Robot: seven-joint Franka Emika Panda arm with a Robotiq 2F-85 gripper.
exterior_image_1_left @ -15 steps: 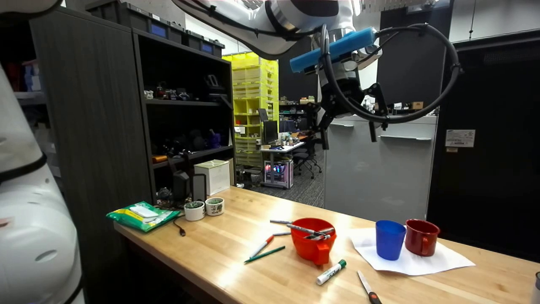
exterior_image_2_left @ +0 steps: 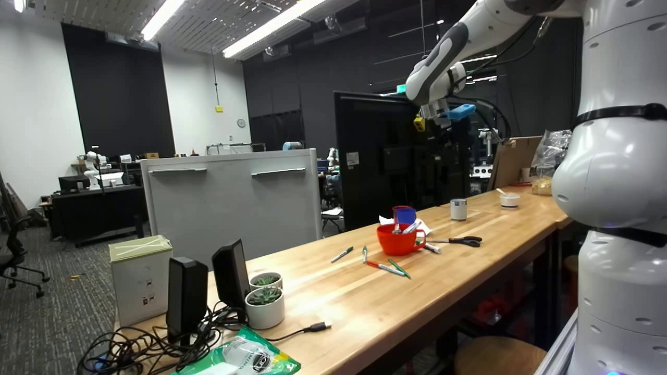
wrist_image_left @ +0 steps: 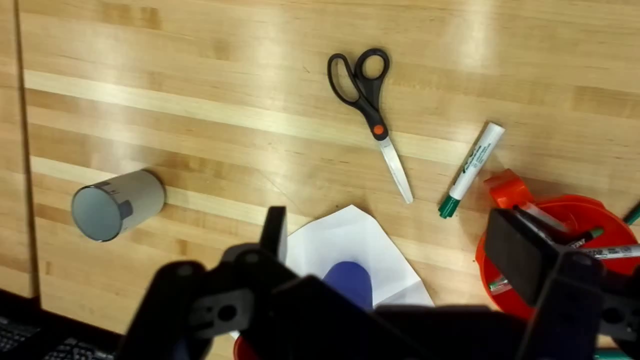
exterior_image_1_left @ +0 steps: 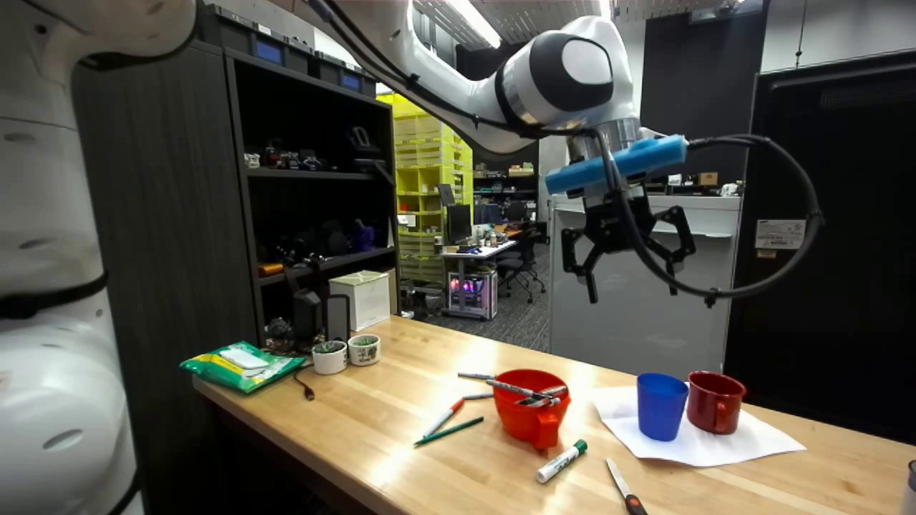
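Note:
High above the table, my gripper (exterior_image_1_left: 633,292) hangs open with nothing between its fingers, apart from every object. On a sheet of white paper (exterior_image_1_left: 614,412) stand a blue cup (exterior_image_1_left: 661,407) and a dark red mug (exterior_image_1_left: 715,403) side by side. Left of the paper is an orange-red cup (exterior_image_1_left: 522,420) holding several markers. A white marker with a green cap (exterior_image_1_left: 562,460) lies beside that cup. Scissors (wrist_image_left: 373,102) with black handles rest nearby. In the wrist view my fingers (wrist_image_left: 274,231) cover most of the dark red mug and part of the blue cup.
A red marker (exterior_image_1_left: 444,418) and a green pen (exterior_image_1_left: 449,430) lie loose left of the orange-red cup. A white can (wrist_image_left: 119,205) stands apart near a table seam. Potted succulents (exterior_image_2_left: 265,306) and black speakers (exterior_image_2_left: 187,299) occupy the far end. Mid-table there is free room.
My arm and gripper have moved right and lower in exterior view 1. The gripper was open before as well. Objects on the table have not moved.

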